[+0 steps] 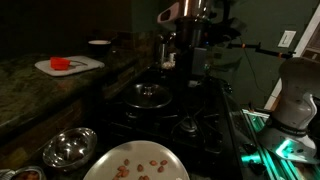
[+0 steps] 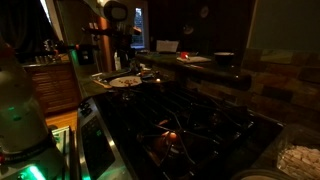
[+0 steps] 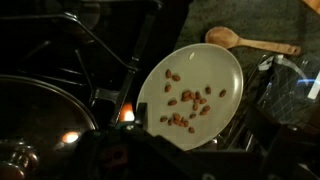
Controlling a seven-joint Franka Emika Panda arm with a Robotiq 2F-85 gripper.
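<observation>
In the wrist view a white plate lies below me with several small brown nut-like pieces scattered on it. The same plate fills the bottom of exterior view 1, with reddish-brown pieces on it. Dark fingers of my gripper stand wide apart over the plate's near side, open and empty. In exterior view 1 the dark arm hangs high above the stove, its fingertips hard to make out. A lidded pan sits on the stove.
Beside the plate lies a wooden spoon. A metal bowl stands at the left front. On the raised counter is a white board with a red item. Exterior view 2 shows a clear container at the right corner.
</observation>
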